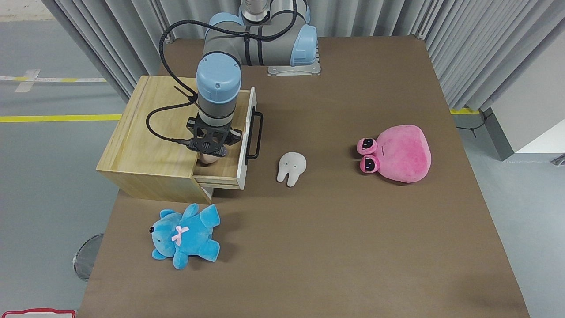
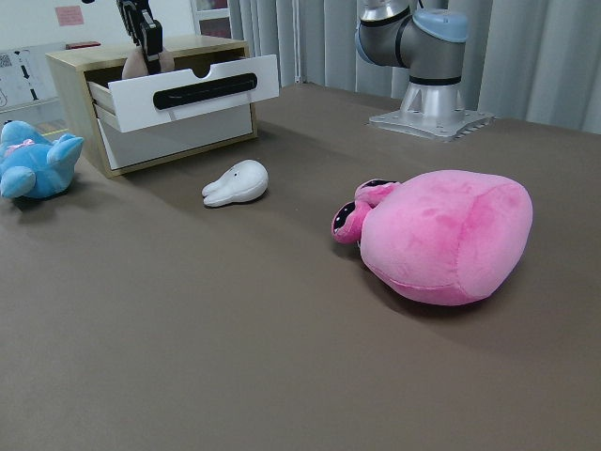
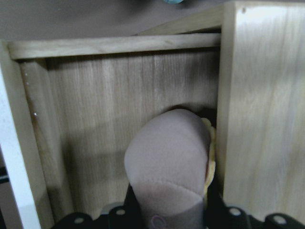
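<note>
My gripper (image 2: 148, 58) is down over the open drawer (image 2: 141, 103) of the wooden cabinet (image 1: 148, 132). A beige plush toy (image 3: 167, 162) is between its fingers, low inside the drawer against the cabinet's edge in the wrist view. The front view mostly hides the toy under the gripper. Whether the fingers press on it is hard to see, as their tips are hidden.
A blue bear (image 1: 188, 236) lies below the cabinet, a small white plush (image 1: 291, 164) right of the drawer, and a pink plush (image 1: 400, 153) further right. The table's front and middle are clear.
</note>
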